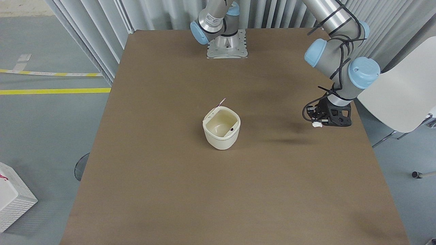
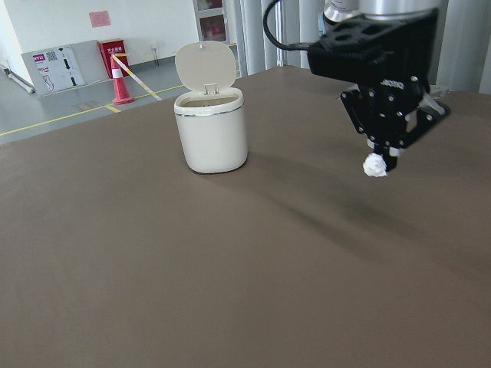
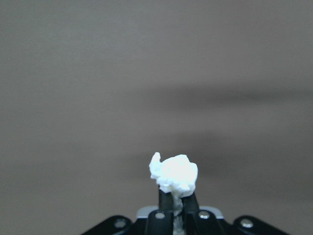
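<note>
My gripper (image 2: 387, 157) is shut on a crumpled white paper ball (image 3: 173, 174), which shows at its fingertips in the wrist view and below the black housing in the left view. In the front view the gripper (image 1: 323, 120) hangs over the right part of the table, right of a small white bin (image 1: 220, 136). The bin (image 2: 212, 138) stands upright on the table, its lid (image 2: 205, 63) raised, clearly apart from the gripper.
The brown table (image 1: 229, 192) is otherwise clear. The arm's base (image 1: 227, 51) is at the back edge, with curtains behind. A white chair (image 1: 402, 85) stands beyond the right edge.
</note>
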